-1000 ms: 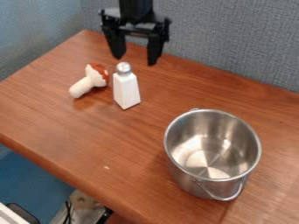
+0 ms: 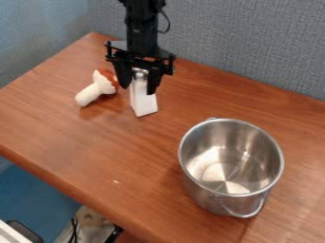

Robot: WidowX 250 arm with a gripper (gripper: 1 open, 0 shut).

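My black gripper (image 2: pixel 139 72) has its fingers down around the top of a white, carton-like bottle (image 2: pixel 143 100) standing on the wooden table. Whether the fingers touch it or are shut on it is hard to tell. A white mushroom-shaped toy with some red on it (image 2: pixel 94 90) lies just left of the bottle.
A large steel pot (image 2: pixel 259 157) stands empty at the right front of the table. A grey partition (image 2: pixel 241 47) runs along the back. The front left and middle of the table are clear.
My gripper has come down from behind and above the bottle to around its top. The toy and pot show no clear movement, but the bottle has shifted slightly right.
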